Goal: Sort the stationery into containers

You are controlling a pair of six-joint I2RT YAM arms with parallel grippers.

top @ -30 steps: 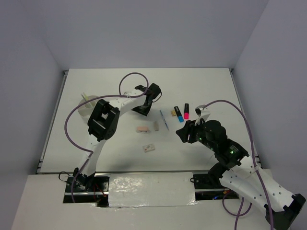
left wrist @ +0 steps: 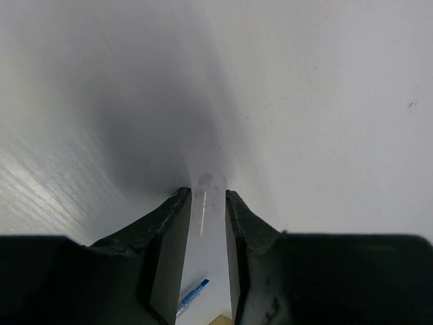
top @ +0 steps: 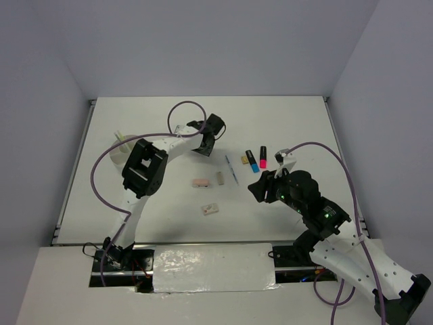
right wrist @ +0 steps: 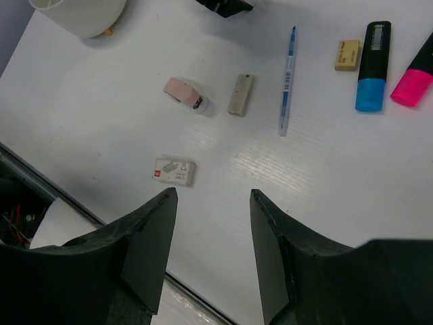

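Observation:
My left gripper is low over the table, fingers part open around a small translucent item [left wrist: 203, 220]. My right gripper hangs open and empty above the front right. In the right wrist view lie a blue pen [right wrist: 286, 88], a yellow eraser [right wrist: 347, 54], blue [right wrist: 370, 95] and pink [right wrist: 408, 87] highlighters, a grey bar [right wrist: 241, 95], a pink piece [right wrist: 180, 90] and a white eraser [right wrist: 174, 171].
A white container [top: 118, 154] with sticks in it stands at left, partly behind the left arm. The back of the table [top: 270, 115] is clear, and a white eraser lies at its front centre.
My left arm has shifted slightly towards the back and left. The right arm and the items on the table show no visible change.

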